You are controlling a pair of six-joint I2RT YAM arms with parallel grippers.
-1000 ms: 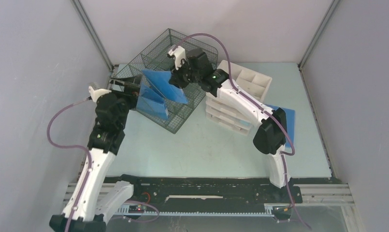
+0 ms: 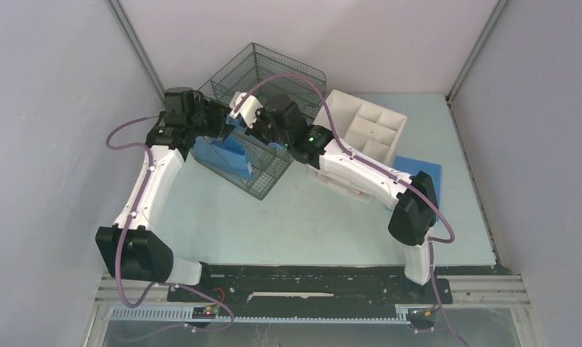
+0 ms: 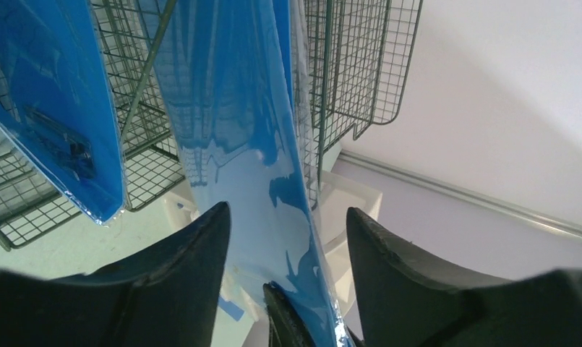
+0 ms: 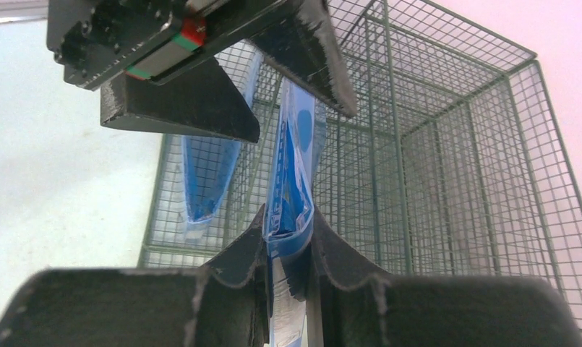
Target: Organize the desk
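Observation:
Both grippers meet over the green wire file rack. My left gripper has its fingers apart around a tall blue folder, which passes between them without visible contact on both sides. My right gripper has its fingertips closed in on the same folder's edge, seen upright in the right wrist view. A second blue folder stands in the rack's front-left compartment, also visible at the left of the left wrist view.
A white organizer stands right of the rack, with a blue item lying beside it, partly under the right arm. The desk's front middle is clear. Walls border the left, back and right.
The left arm has swung up and inward over the rack to the folder. My right gripper has moved left and slightly toward the front, nearer the left one.

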